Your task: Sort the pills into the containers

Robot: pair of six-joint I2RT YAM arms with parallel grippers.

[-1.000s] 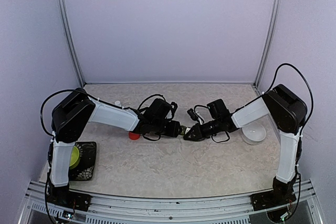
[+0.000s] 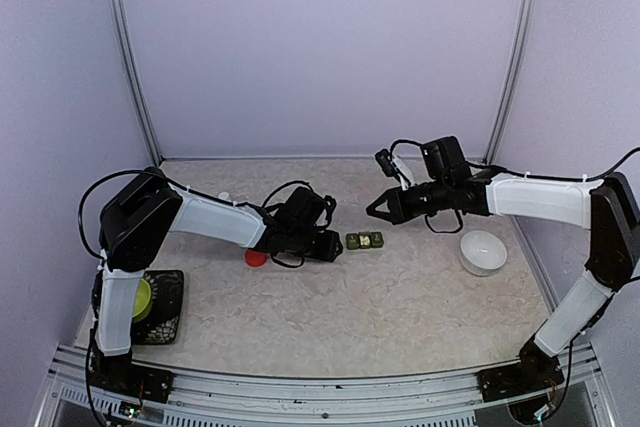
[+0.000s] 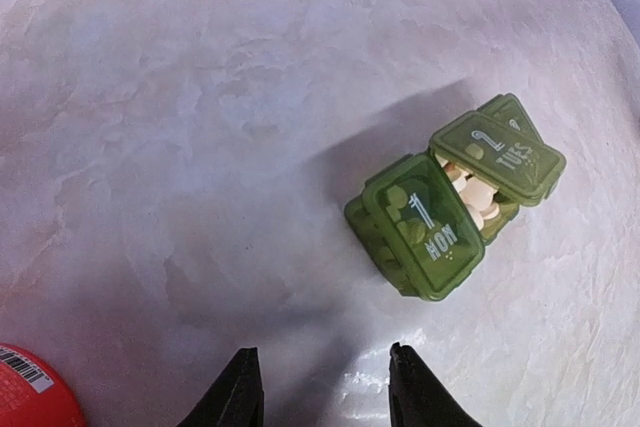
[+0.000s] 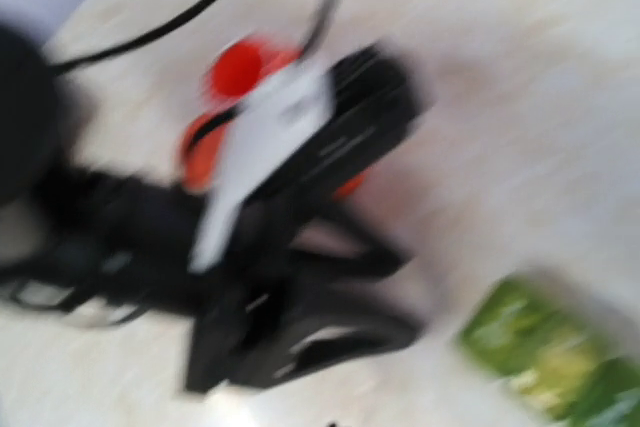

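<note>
A green pill organizer (image 2: 364,240) lies mid-table. In the left wrist view its MON lid (image 3: 425,227) looks shut, while the TUES lid (image 3: 500,157) stands raised with pale pills (image 3: 477,194) visible under it. My left gripper is partly open beside the organizer, apart from it, nothing between its fingers; it also appears, blurred, in the right wrist view (image 4: 408,297). Behind and above the organizer, my right gripper (image 2: 370,211) is shut with nothing seen in it. Only a dark fingertip (image 4: 333,425) shows at the right wrist view's bottom edge.
Under the left forearm a red container (image 2: 256,258) shows partly; the right wrist view has red (image 4: 237,69) and orange shapes there. A white bowl (image 2: 483,253) stands at right. At left, a black basket (image 2: 170,322) holds a yellow-green item. The front middle is clear.
My right gripper has moved away from the organizer, back and to the right, uncovering it in the top view. The left arm stays in place.
</note>
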